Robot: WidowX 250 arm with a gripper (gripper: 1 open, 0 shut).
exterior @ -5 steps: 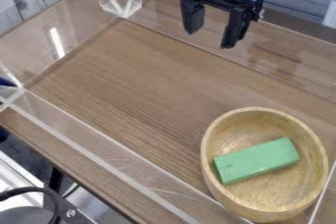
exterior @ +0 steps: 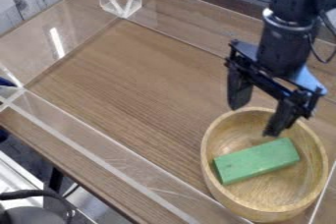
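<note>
My gripper (exterior: pixel 256 110) is at the right of the camera view, above the back rim of a round wooden bowl (exterior: pixel 286 194). Its two dark fingers stand apart, open, with nothing seen between them. A green rectangular block (exterior: pixel 256 160) lies in the bowl, below the gripper.
The wooden table (exterior: pixel 118 90) is mostly clear at the middle and left. A small clear V-shaped piece (exterior: pixel 118 2) stands at the back left, near the clear edging along the table. A dark object (exterior: pixel 27 208) shows at the bottom left corner.
The gripper has come down and toward the camera, from the back of the table to over the bowl. The bowl and block have not visibly moved.
</note>
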